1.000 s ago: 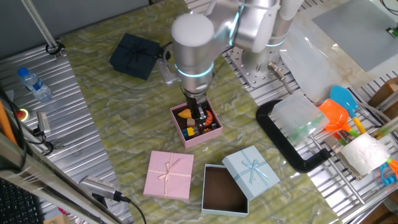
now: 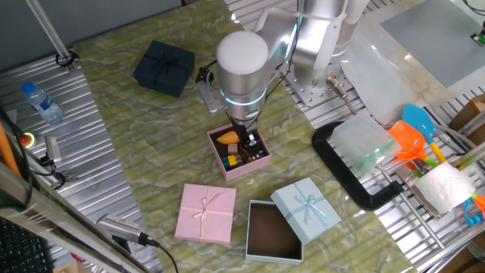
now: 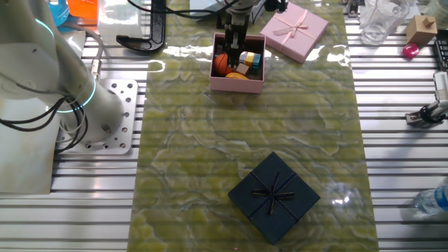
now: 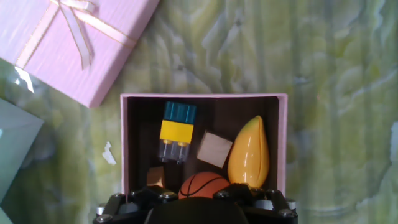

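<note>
An open pink box stands on the green cloth, and my gripper reaches down into it. Inside, the wrist view shows an orange ball with black lines, a yellow mango-like fruit, a pale wooden block, a teal-and-yellow block piece and a small brown block. My gripper's black fingers show at the bottom of that view, near the ball and partly covering it. Whether they are open or touch the ball is hidden. In exterior view 2 the ball lies close beside the fingers.
A pink lid with a bow, an open light-blue box and its lid lie near the pink box. The dark closed box stands apart. A black clamp sits off the cloth. Much of the cloth is bare.
Over the last second my arm shifted slightly right in exterior view 1. My gripper now stands more over the box's right side, hiding the ball there. The boxes and lids have not moved.
</note>
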